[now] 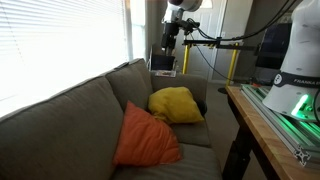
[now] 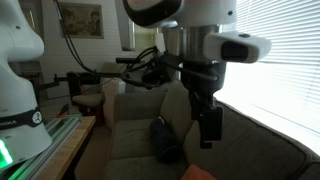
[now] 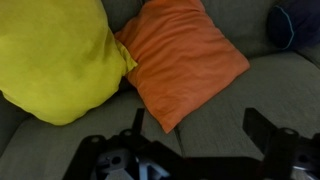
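Note:
My gripper is open above the grey sofa, its black fingers (image 3: 262,130) wide apart with nothing between them. Exterior view 1 has the gripper (image 1: 168,46) in the air at the far end of the sofa, clear of the cushions. An orange cushion (image 1: 146,138) leans on the backrest, beside a yellow cushion (image 1: 175,105). In the wrist view the orange cushion (image 3: 182,62) lies beyond the fingers, its corner touching the yellow cushion (image 3: 58,55) on the left. In exterior view 2 only the top of the orange cushion (image 2: 198,173) shows.
A dark bundle (image 2: 164,140) rests on the sofa (image 2: 130,145); the wrist view has a dark rounded item (image 3: 291,25) at upper right. A wooden table edge (image 1: 262,130) runs along the right in exterior view 1. The front seat is bare.

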